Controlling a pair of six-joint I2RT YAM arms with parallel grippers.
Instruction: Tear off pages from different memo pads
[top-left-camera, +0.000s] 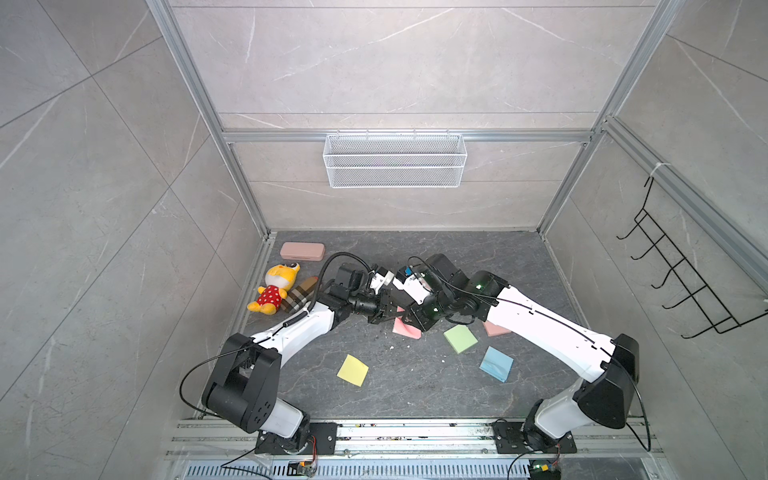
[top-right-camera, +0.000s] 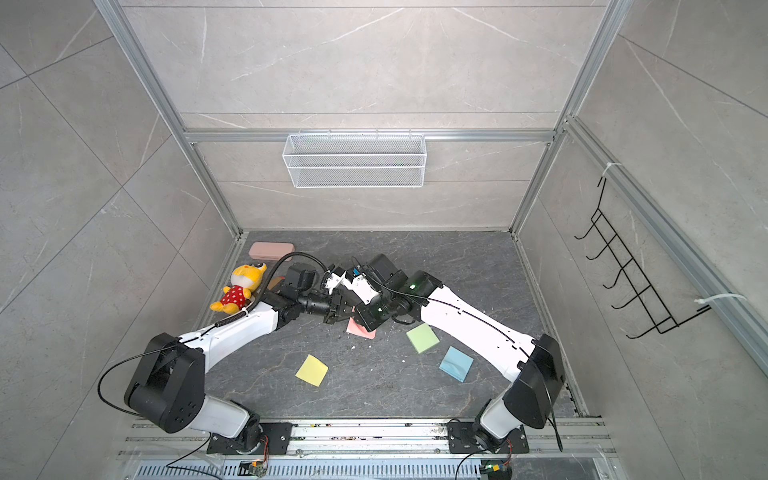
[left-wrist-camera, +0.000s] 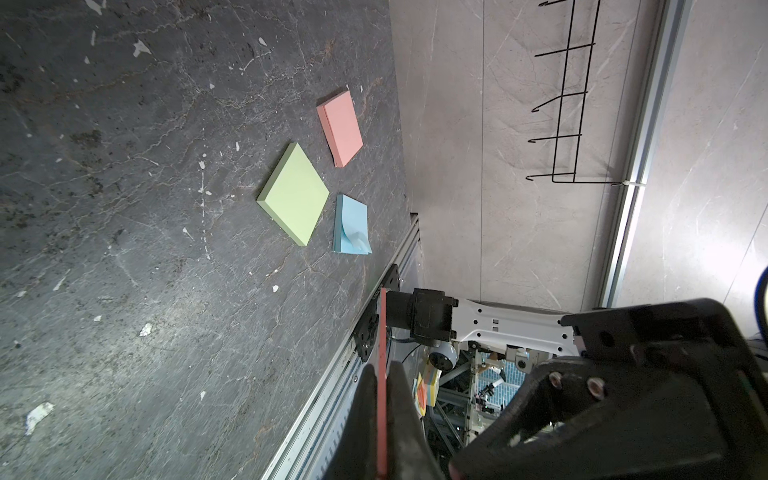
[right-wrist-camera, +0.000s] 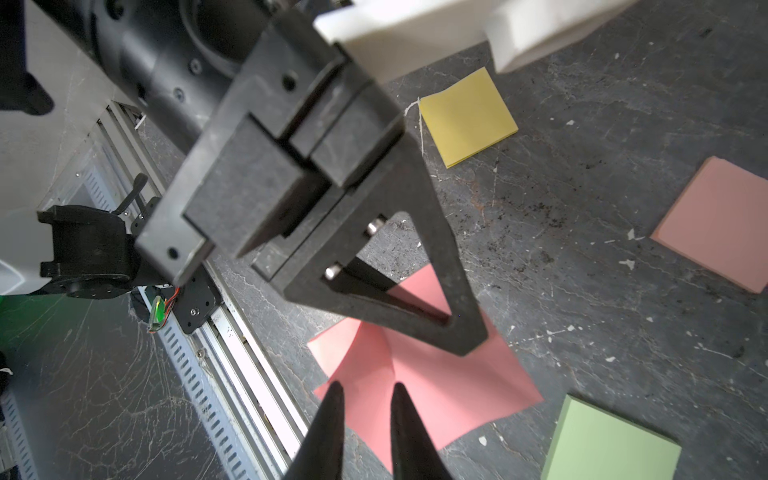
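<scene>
My two grippers meet over the middle of the table. My left gripper is shut on a loose pink sheet, which hangs creased from it and shows edge-on in the left wrist view. My right gripper stands open just beside the sheet's lower part. Memo pads lie around them: green (left-wrist-camera: 293, 192), pink (left-wrist-camera: 341, 128), blue (left-wrist-camera: 352, 224) with a lifted, curled top page, and yellow (right-wrist-camera: 468, 116).
At the back left are a pink case (top-left-camera: 302, 251), a yellow plush toy (top-left-camera: 274, 289) and a plaid item (top-left-camera: 299, 294). A wire basket (top-left-camera: 394, 160) hangs on the back wall. The back right of the table is clear.
</scene>
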